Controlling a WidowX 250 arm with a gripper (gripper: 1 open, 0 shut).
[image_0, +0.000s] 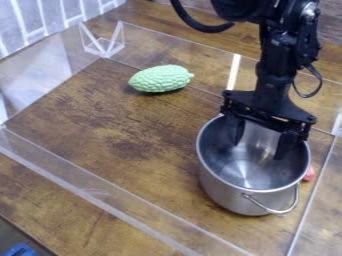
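My black gripper (262, 134) is open, its two fingers reaching down into the mouth of a steel pot (246, 187) with a wire handle, on the right of the camera view. The pot stands on the wooden table; what lies inside below the fingers is hard to see. A pale green, bumpy oblong object (159, 80), like a toy bitter melon, lies at the upper left, apart from the pot.
Clear plastic walls (94, 210) border the wooden work area. A small red object (309, 174) sits partly hidden behind the pot's right side. The left and middle of the table (107, 150) are otherwise bare.
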